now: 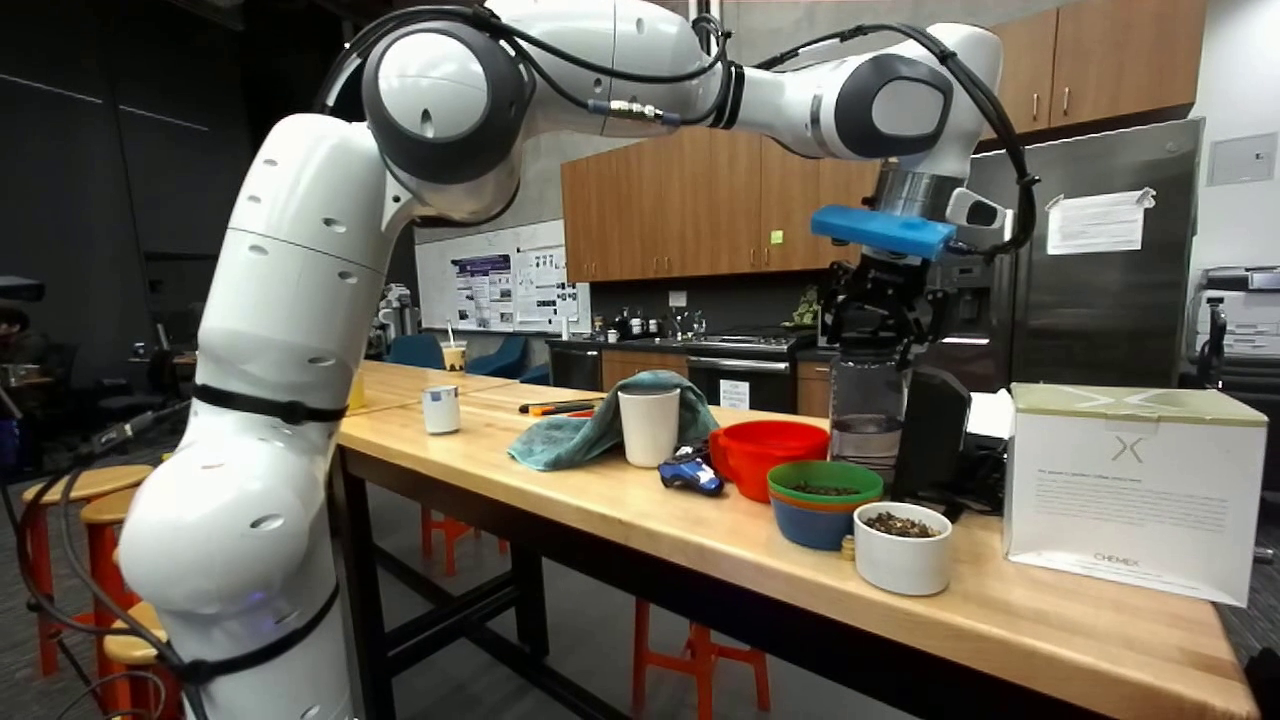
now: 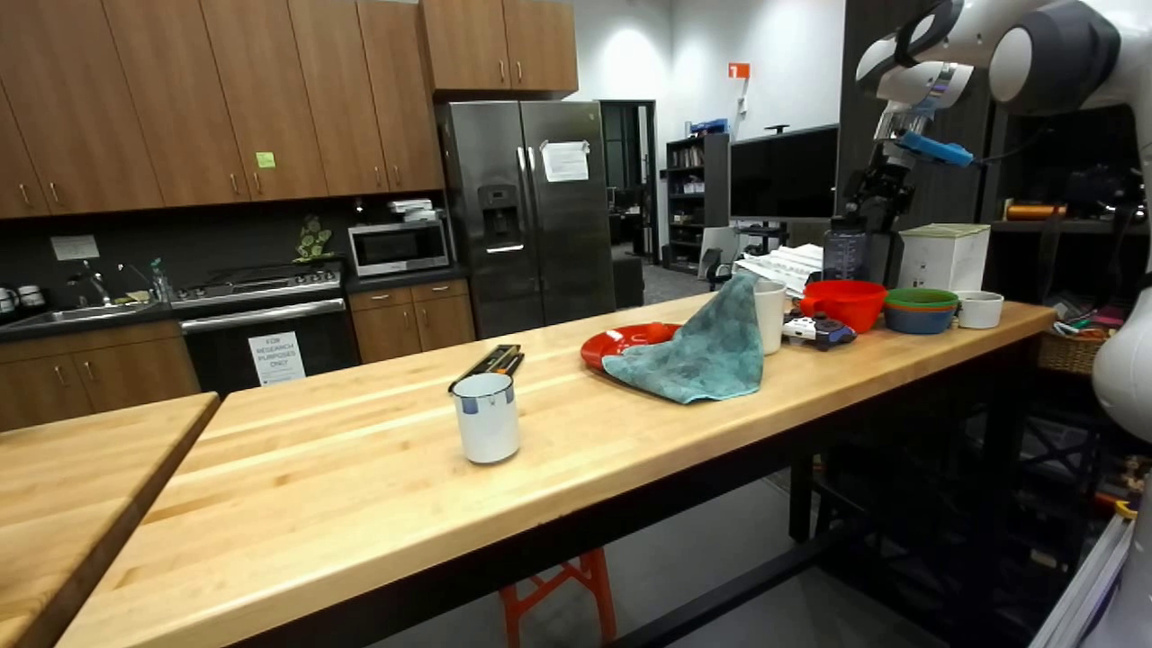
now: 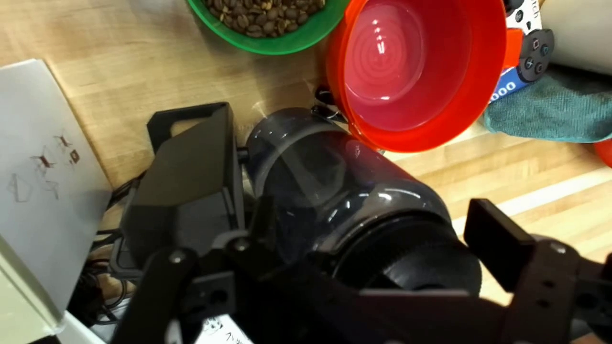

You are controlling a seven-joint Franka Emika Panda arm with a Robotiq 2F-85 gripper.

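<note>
A dark see-through bottle [image 3: 344, 172] with a black lid [image 3: 413, 258] stands upright on the table, behind the bowls in the first exterior view. My gripper is open above it, its fingers [image 3: 499, 243] wide apart to either side of the bottle's top in the wrist view. Some space shows between the right finger and the lid; the left finger's distance from the bottle is hard to judge. From outside, the gripper [image 1: 876, 342] appears right over the bottle [image 1: 866, 408].
Close by the bottle stand a black device [image 3: 183, 177], a red bowl [image 3: 410, 69] and a green bowl [image 3: 269, 34] with coffee beans. A white box [image 1: 1134, 492] is at the right, a white bowl [image 1: 902, 548] in front. The table's far end holds a mug [image 2: 486, 419] amid free room.
</note>
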